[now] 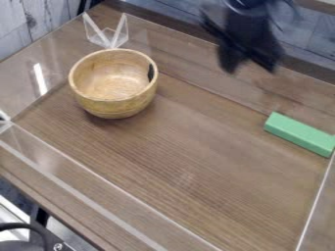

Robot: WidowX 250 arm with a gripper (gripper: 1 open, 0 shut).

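The dark robot gripper (pixel 244 54) hangs blurred at the top right, above the back of the wooden table, too smeared to tell its fingers' state. A wooden bowl (pixel 112 97) stands at the left, apparently empty. A green block (pixel 299 134) lies at the right, below and to the right of the gripper.
Clear plastic pieces (pixel 108 32) stand at the back left, behind the bowl. The middle and front of the table (pixel 170 176) are bare. A grey wall runs along the back.
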